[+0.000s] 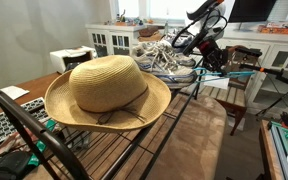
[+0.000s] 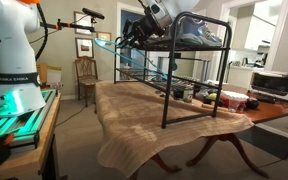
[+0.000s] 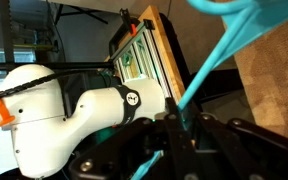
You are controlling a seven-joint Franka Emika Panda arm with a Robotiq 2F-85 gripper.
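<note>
A slim teal piece, perhaps part of a hanger (image 3: 224, 50), crosses the wrist view diagonally toward the upper right. My gripper is shut on it, with the dark fingers at the bottom of that view. In exterior view 1 the gripper (image 1: 214, 62) is beyond the far end of the rack, and the teal piece (image 1: 246, 72) extends to its right. From the other side, exterior view 2 shows the teal piece hanging beside the black rack (image 2: 166, 98). The piece's full shape is hard to make out.
A straw hat (image 1: 106, 84) sits on the rack in the foreground, with a pair of pale shoes (image 1: 162, 58) behind it. A tan cloth (image 2: 134, 138) covers the table under the rack. A wooden chair (image 2: 86, 76) stands behind.
</note>
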